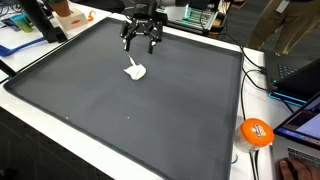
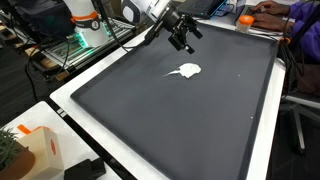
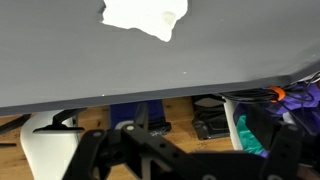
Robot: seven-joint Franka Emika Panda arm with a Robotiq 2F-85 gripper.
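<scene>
A small white crumpled piece, cloth-like or paper-like (image 1: 135, 71), lies on the dark grey table top (image 1: 120, 115), with a thin tail sticking out on one side. In the second exterior view the white piece (image 2: 189, 70) is near the middle of the far half. My gripper (image 1: 140, 46) hangs over the table just behind it, apart from it, with its fingers spread and nothing between them. The wrist view shows the white piece (image 3: 146, 14) cut by the top edge, ahead of the dark fingers (image 3: 96, 142).
An orange-topped container (image 1: 255, 132) stands at the table's right edge. Most of the table top is clear. Cables and equipment lie beyond its edges, and a person's hand (image 2: 268, 18) shows behind the far edge.
</scene>
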